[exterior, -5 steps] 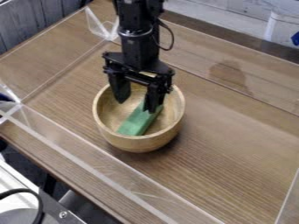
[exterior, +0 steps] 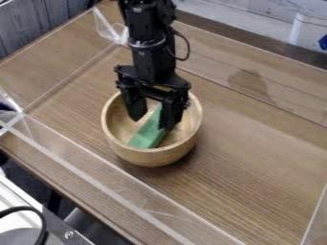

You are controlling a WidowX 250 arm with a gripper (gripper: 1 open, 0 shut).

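A black robot arm reaches down from the top centre to a round, light wooden bowl (exterior: 128,149) in the middle of the view. My gripper (exterior: 149,108) stands open over and partly inside the bowl, its black fingers spread. A green elongated object (exterior: 145,136) lies slanted in the bowl, its upper end near the right-hand finger. Whether that finger touches it, I cannot tell.
The wooden tabletop (exterior: 250,163) is clear to the right and left of the bowl. A white edge with dark gaps runs along the lower left, with a cable in the corner. White and blue items sit at the top right.
The gripper has shifted a little lower over the bowl compared with about a second ago. The bowl and green object look nearly unchanged.
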